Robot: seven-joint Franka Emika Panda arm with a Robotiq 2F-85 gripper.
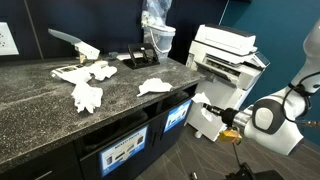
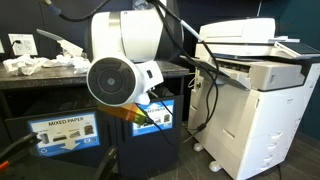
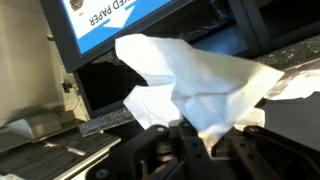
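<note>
A crumpled white paper (image 3: 190,80) fills the middle of the wrist view, pinched by my gripper, which is shut on it. In the first exterior view the gripper (image 1: 211,106) hangs to the right of the counter, in front of the printer; there the held paper is hard to separate from the printer's white body. More crumpled papers lie on the dark counter (image 1: 30,115): one near its front edge (image 1: 87,97), another farther right (image 1: 155,86). In the second exterior view the arm hides the gripper.
Under the counter are dark open slots with blue-and-white "mixed paper" labels (image 2: 65,130). A large white printer (image 2: 270,110) stands right of the cabinet. A black device (image 1: 142,55) sits at the counter's back.
</note>
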